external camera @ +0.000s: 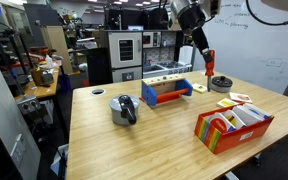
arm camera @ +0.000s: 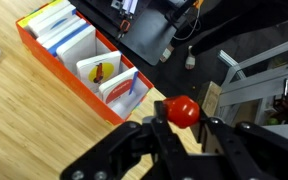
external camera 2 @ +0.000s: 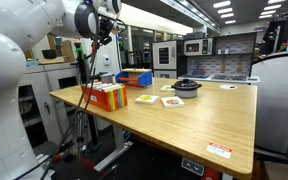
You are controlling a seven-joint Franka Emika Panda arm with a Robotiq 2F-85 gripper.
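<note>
My gripper [external camera: 203,50] hangs above the right side of the table, shut on a red-handled tool [external camera: 209,62]. A thin dark length points down below the handle; its tip is too small to make out. From the wrist, the tool's rounded red end [arm camera: 181,111] stands between the dark fingers and hides whatever lies below it. The tool is clear of the table, behind and above a red and yellow box [external camera: 202,130]. White dividers and packets [arm camera: 79,47] fill much of that box, which lies at the upper left of the wrist view.
A silver pot [external camera: 120,112] with a dark handle stands left on the wooden table [external camera: 114,150]. Behind is a blue and red rack [external camera: 167,92]; a second pot [external camera: 220,86] stands at the far right. Flat cards [external camera 2: 171,102] lie between. The table's front middle is clear.
</note>
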